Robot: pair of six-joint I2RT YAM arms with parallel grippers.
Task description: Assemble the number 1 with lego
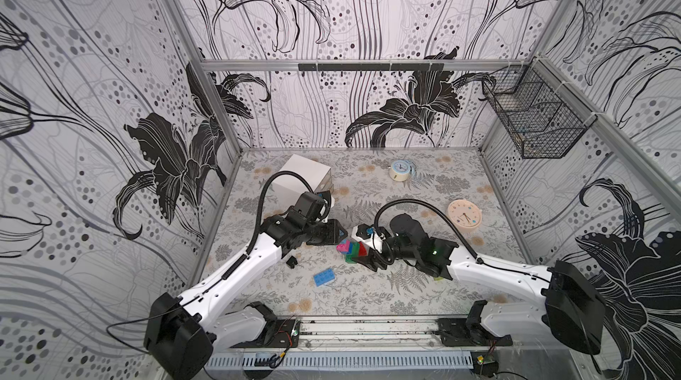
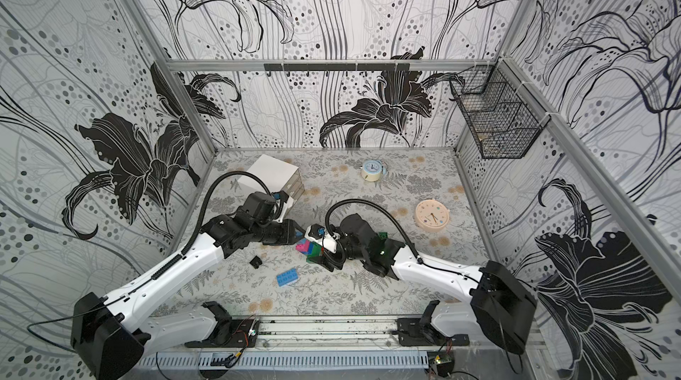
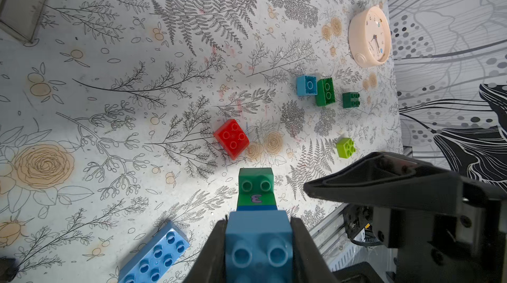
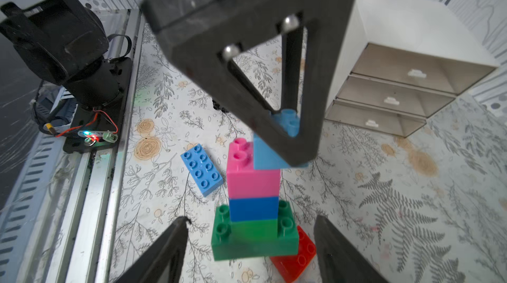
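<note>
My left gripper is shut on a light-blue brick [image 3: 258, 227], which appears at the top of a stack: pink brick [image 4: 253, 180] on a blue brick [image 4: 253, 209] on a green base [image 4: 253, 246]. Whether the light-blue brick is seated cannot be told. My right gripper is open, its fingertips either side of the stack's lower part in the right wrist view. A red brick [image 3: 230, 137] lies beside the stack on the table.
A long blue brick [image 1: 324, 277] lies in front. Light-blue, green and lime bricks [image 3: 345, 147] lie to the right. A white drawer box [image 4: 417, 29] stands at back left; two clocks [image 1: 464, 213] are behind and right.
</note>
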